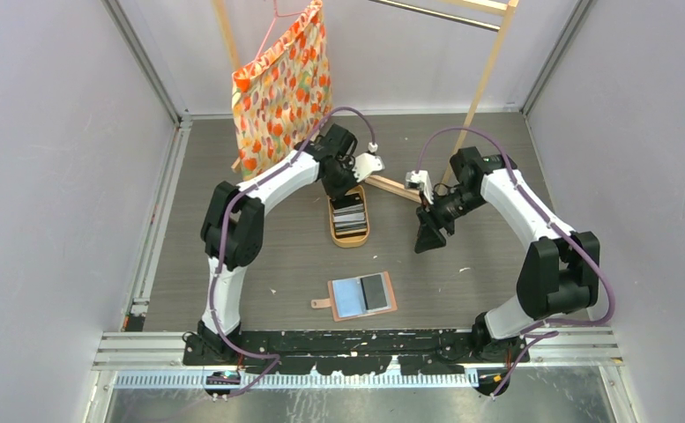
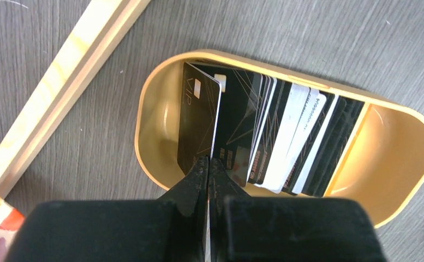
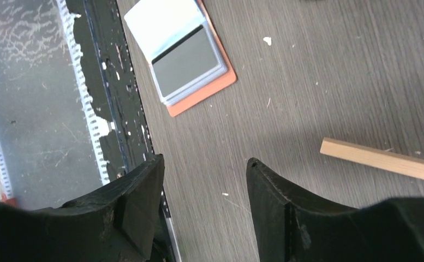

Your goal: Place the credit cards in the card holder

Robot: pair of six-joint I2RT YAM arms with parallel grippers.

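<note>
A tan oval container (image 1: 347,241) holds a stack of dark and white cards (image 2: 286,136). A black card (image 2: 196,114) at its back end leans away from the rest. My left gripper is shut, its tips at that card's near edge; whether the card is pinched between them is unclear. The open card holder (image 1: 347,295), with a tan cover and clear sleeves, lies at the front centre, also in the right wrist view (image 3: 185,63). My right gripper hangs open over the table to the right, nothing between its fingers.
A wooden rack with hanging flowered fabric (image 1: 277,88) stands at the back left. A wooden bar (image 1: 391,188) lies behind the container. The table between container and holder is clear, as is the area right of the holder.
</note>
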